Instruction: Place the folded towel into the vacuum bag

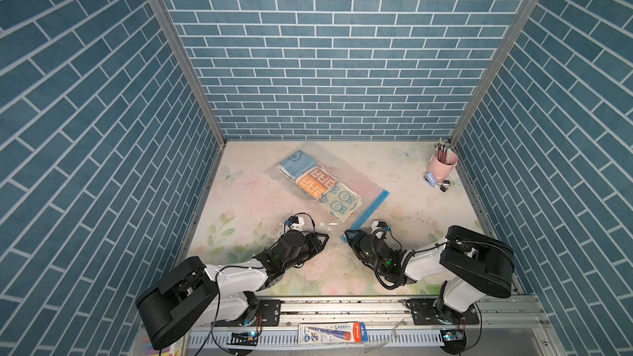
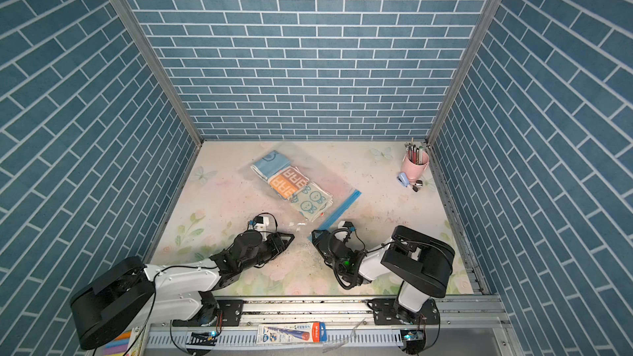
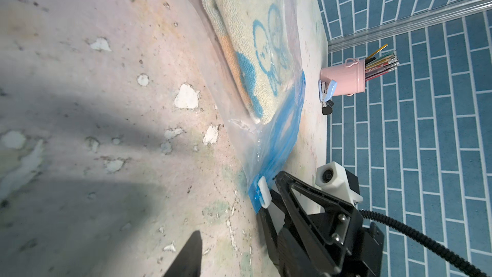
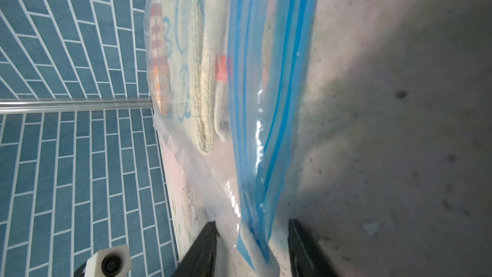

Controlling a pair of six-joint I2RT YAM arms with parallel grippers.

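Several folded towels, one blue [image 1: 298,163], one orange [image 1: 316,182] and one cream with blue prints [image 1: 341,201], lie in a row inside the clear vacuum bag [image 1: 352,181]. The bag's blue zip strip [image 1: 369,211] runs diagonally toward my right gripper. That gripper is open; the strip's near corner and its white slider [image 4: 251,251] sit between its fingers. To the left, just short of that corner, my left gripper [image 1: 324,240] is open with nothing between its fingertips.
A pink cup [image 1: 443,161] of pencils stands at the back right, small items beside it. A boxed item [image 1: 331,333] lies on the front rail. The table [image 1: 263,204] is free left of the bag.
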